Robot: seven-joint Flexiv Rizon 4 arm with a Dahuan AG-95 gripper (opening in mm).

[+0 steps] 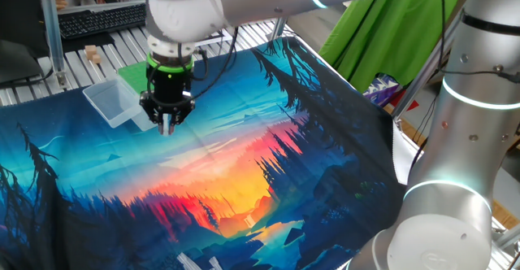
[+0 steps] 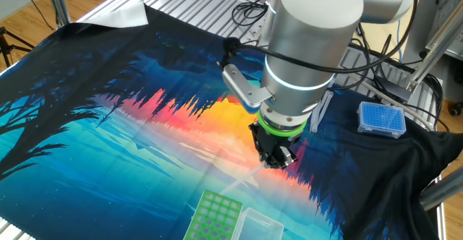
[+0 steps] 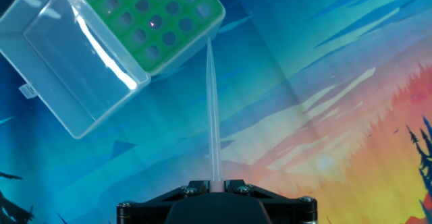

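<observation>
A long, clear, tapered pipette tip [image 3: 212,116] sticks out from my gripper, which is shut on its wide end. In exterior view 2 the same tip [image 2: 242,178] slants from the gripper [image 2: 277,159] towards the green perforated rack [image 2: 215,215]. Seen from the wrist, its thin end lies just off the near right corner of the rack [image 3: 156,21]; the height between them cannot be told. Joined to the rack is an open, clear lid [image 3: 67,55], which looks empty. In exterior view 1 the gripper [image 1: 166,125] hangs over the cloth beside this box.
A printed landscape cloth [image 1: 244,164] covers the table, with wide free room in its middle. A blue rack box [image 2: 381,118] stands near the arm's base. Beyond the cloth lie a keyboard [image 1: 104,21] and small wooden blocks [image 1: 93,54].
</observation>
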